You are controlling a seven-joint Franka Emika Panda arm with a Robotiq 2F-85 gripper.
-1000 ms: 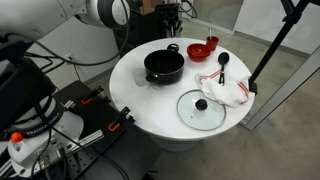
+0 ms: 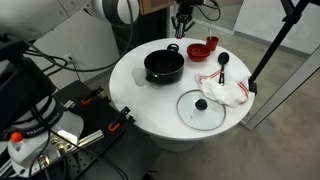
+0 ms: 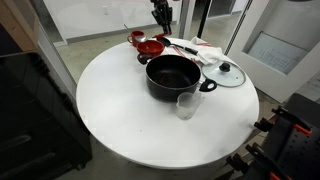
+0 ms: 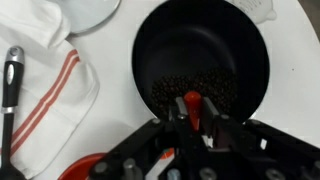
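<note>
My gripper is high above the table's far side, beyond the black pot. It is shut on a small red object, whose tip shows between the fingers in the wrist view; what it is I cannot tell. From above, that tip overlaps the near part of the pot, where dark brown beans cover part of the bottom. Exterior view 2 shows the gripper behind the red bowl, apart from the table.
Beside the pot stands a clear cup. A glass lid lies on the white table, and a black ladle rests on a white towel. A red mug stands at the far edge. The front of the table is clear.
In exterior view 1 my gripper has moved right and somewhat lower in the picture, toward the red bowl. The pot, lid, towel and bowl have not moved.
</note>
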